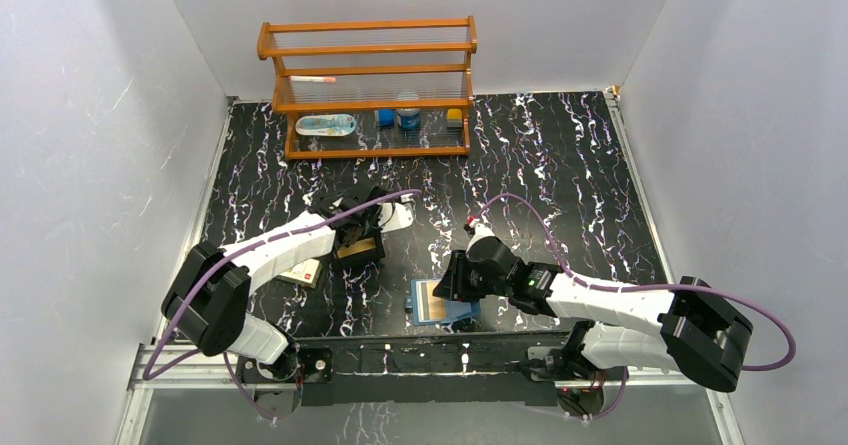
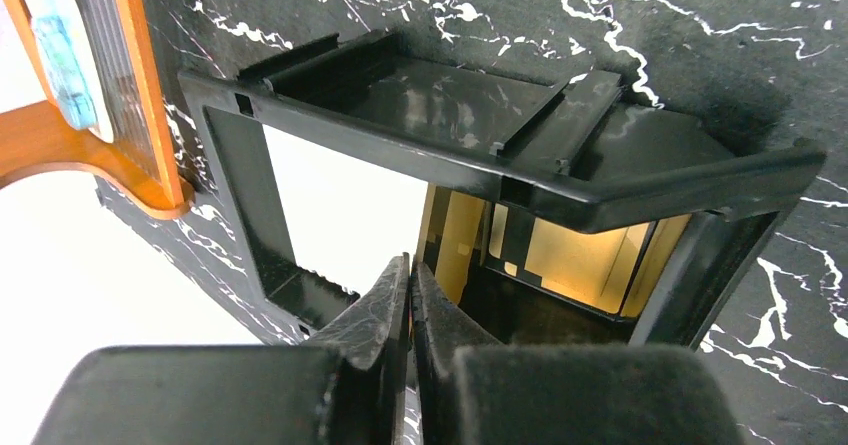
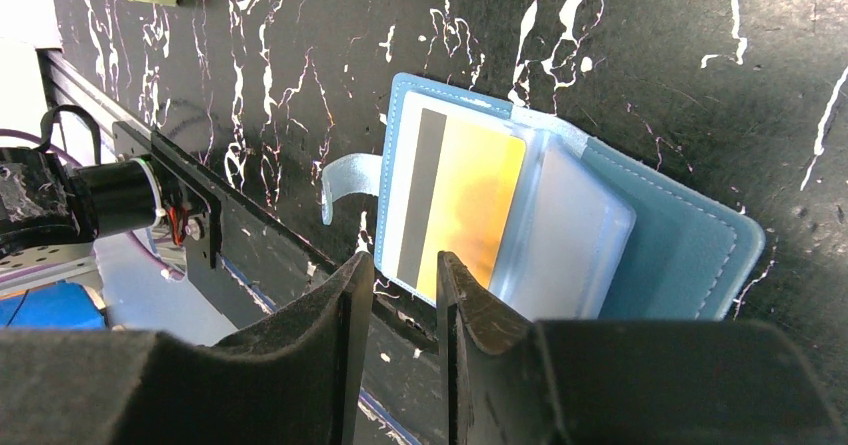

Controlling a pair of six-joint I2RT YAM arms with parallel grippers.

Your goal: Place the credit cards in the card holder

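The blue card holder (image 3: 745,250) lies unfolded near the front edge, with a yellow-and-white card (image 3: 475,190) in its clear pocket. My right gripper hovers over its near side, part open with nothing between the fingers. At the left, a black box (image 2: 700,275) holds yellow cards (image 2: 570,260) and a white sheet or card (image 2: 345,205). Inside the box, my left gripper is shut, its tips touching or very near the edge of a tilted yellow card (image 2: 458,230). Whether that thin edge is pinched cannot be told.
A wooden rack (image 1: 375,153) with small items stands at the back. A pale box (image 1: 300,273) lies beside the left arm. The right half of the dark marbled table is clear.
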